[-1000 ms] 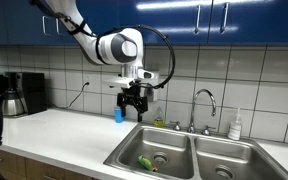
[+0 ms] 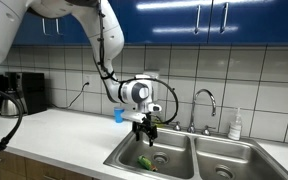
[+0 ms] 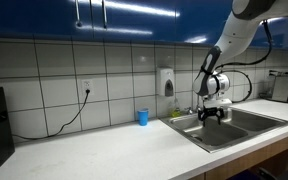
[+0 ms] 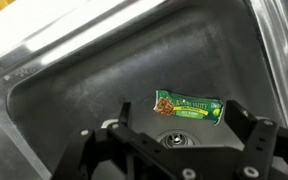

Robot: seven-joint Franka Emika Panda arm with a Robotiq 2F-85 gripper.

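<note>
In the wrist view, a small green snack bar packet lies on the floor of the grey sink basin, beside the round drain. My gripper points down over it, open, its two dark fingers apart to either side of the packet. Seen from exterior view 1, the gripper hangs above the left basin, well clear of the green packet. From the other side, the gripper shows above the sink, whose walls hide the packet.
A divider separates the left basin from the right one. Behind them rise a tall faucet and a white soap bottle. A blue cup stands against the tiled wall. The white counter left of the sink is largely bare.
The arm has reached lower and farther out, bringing my gripper down from above the counter's back to over the left basin. The packet has stayed in place.
</note>
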